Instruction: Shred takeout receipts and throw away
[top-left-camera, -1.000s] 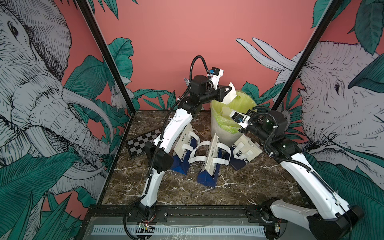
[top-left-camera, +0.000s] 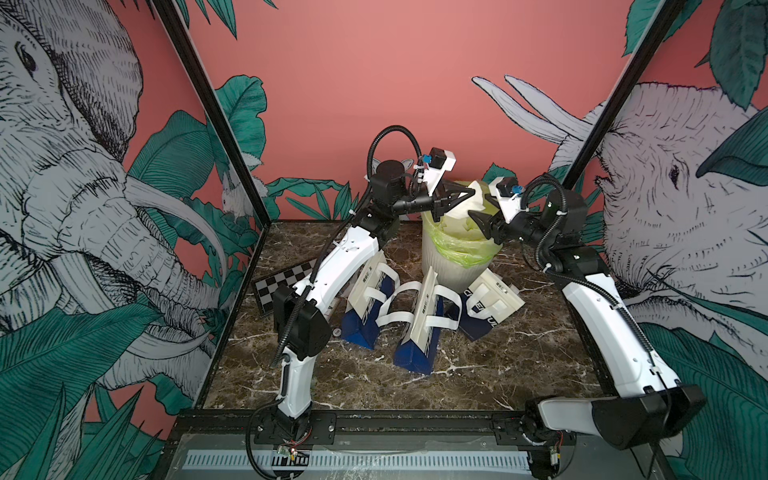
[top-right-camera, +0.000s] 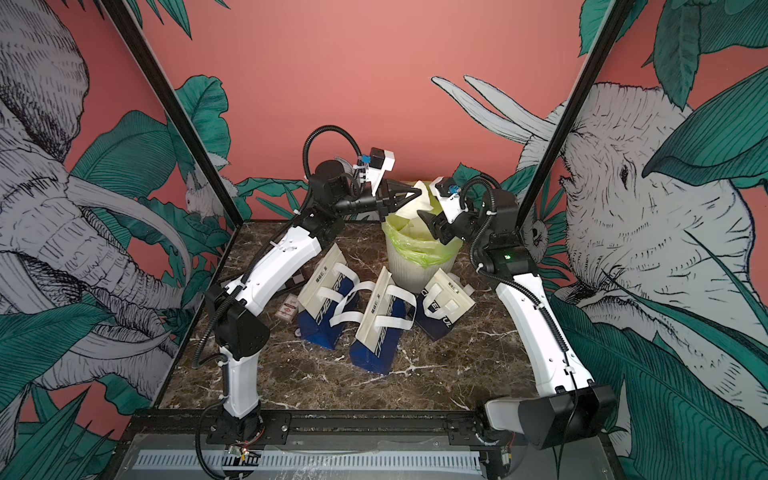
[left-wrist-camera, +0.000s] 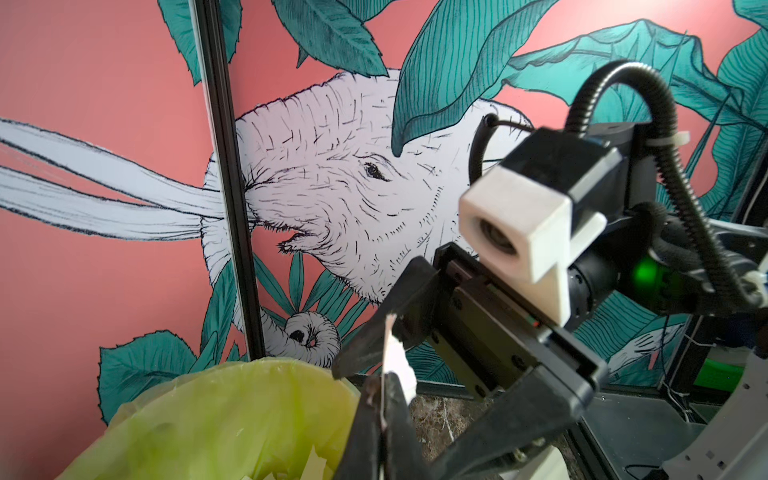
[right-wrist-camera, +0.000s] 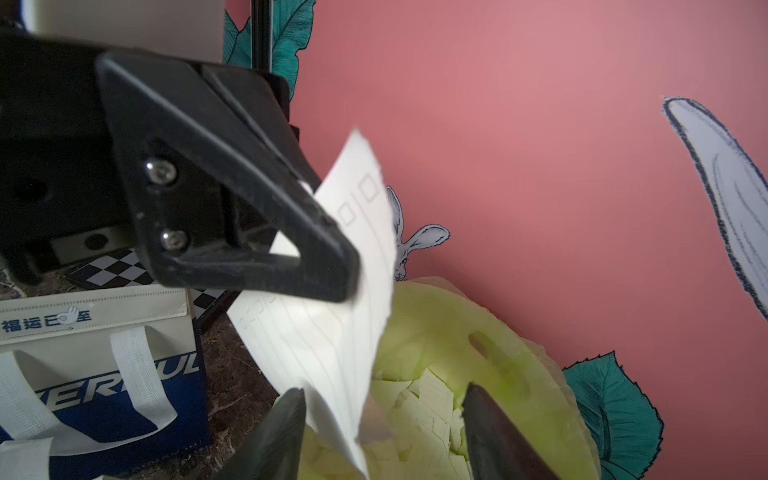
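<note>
A white, torn piece of lined paper (right-wrist-camera: 352, 296) is pinched in my left gripper (top-left-camera: 470, 192), which is shut on it above the bin. In the left wrist view only a narrow strip of the paper (left-wrist-camera: 395, 360) shows past the fingertips. My right gripper stands open close by, with the paper's lower end near one of its fingers (right-wrist-camera: 281, 432). Below both grippers, the ribbed bin (top-left-camera: 448, 270) has a yellow-green liner (top-right-camera: 424, 253). Torn paper pieces (right-wrist-camera: 432, 400) lie inside it.
Blue and cream bags with white handles, including the middle bag (top-left-camera: 416, 344) and the right bag (top-left-camera: 484, 302), stand in front of the bin. A checkered board (top-left-camera: 276, 288) lies at left. The front of the marble table (top-left-camera: 320, 384) is clear.
My right gripper has risen from the bin's near side toward the left gripper and the paper. The left gripper has moved toward the front, still with the paper.
</note>
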